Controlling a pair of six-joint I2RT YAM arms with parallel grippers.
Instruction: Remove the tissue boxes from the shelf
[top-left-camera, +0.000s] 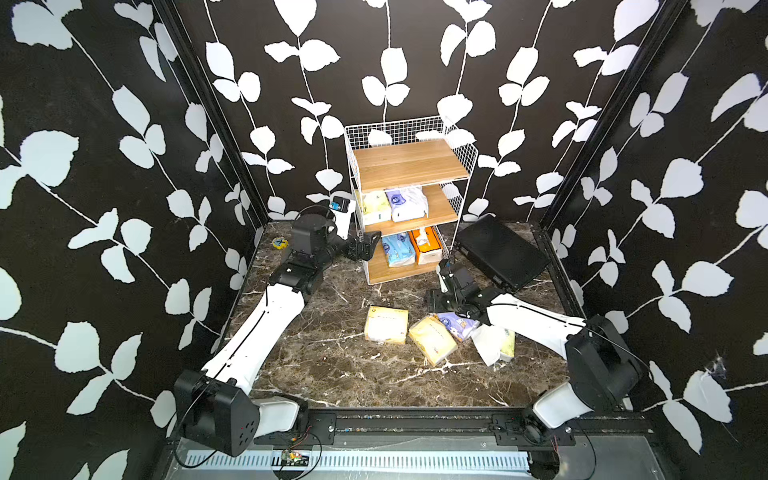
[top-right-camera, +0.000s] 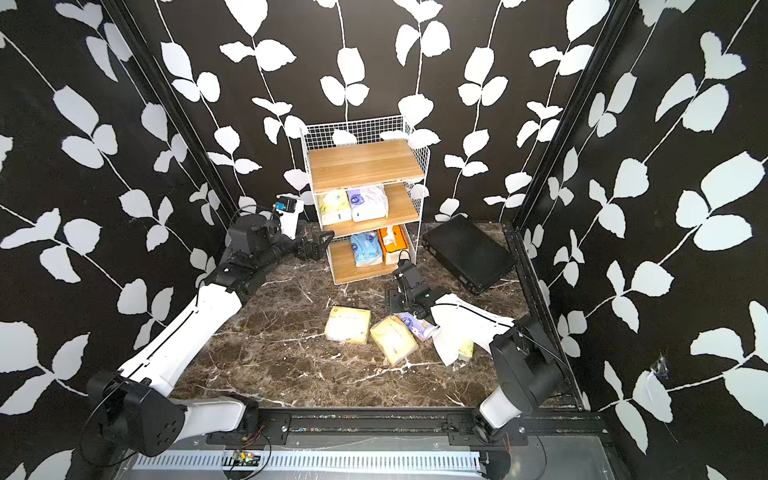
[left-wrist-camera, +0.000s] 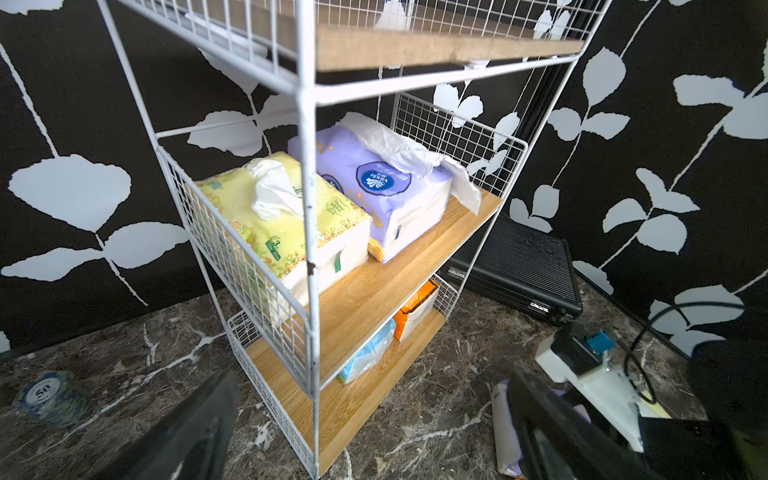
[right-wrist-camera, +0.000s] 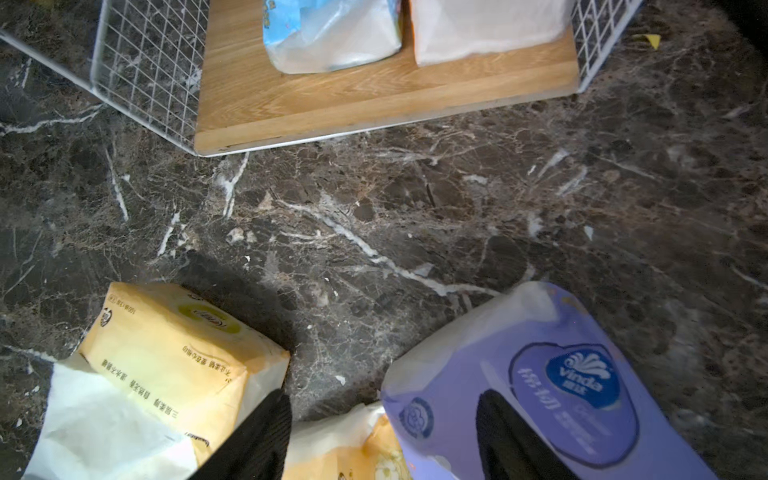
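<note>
Two tissue packs sit on the white wire shelf's middle board (left-wrist-camera: 416, 268): a yellow pack (left-wrist-camera: 280, 212) and a purple pack (left-wrist-camera: 384, 180). Below, the lower board (right-wrist-camera: 320, 116) carries a blue pack (right-wrist-camera: 332, 36) and an orange-and-white pack (right-wrist-camera: 488, 32). On the tabletop in front lie a yellow pack (top-left-camera: 386, 325), another yellow pack (top-left-camera: 433, 340), a purple pack (right-wrist-camera: 552, 384) and a white-and-yellow pack (top-left-camera: 493, 345) partly under the right forearm. My left gripper is open beside the shelf's left side, holding nothing. My right gripper is open, its fingers apart above the tabletop packs.
A black case (top-left-camera: 502, 252) lies right of the shelf. At the back left is a small stack of chips (left-wrist-camera: 54, 400). The shelf's top board (top-left-camera: 410, 162) is bare. Free tabletop (top-left-camera: 320, 360) spreads along the front left.
</note>
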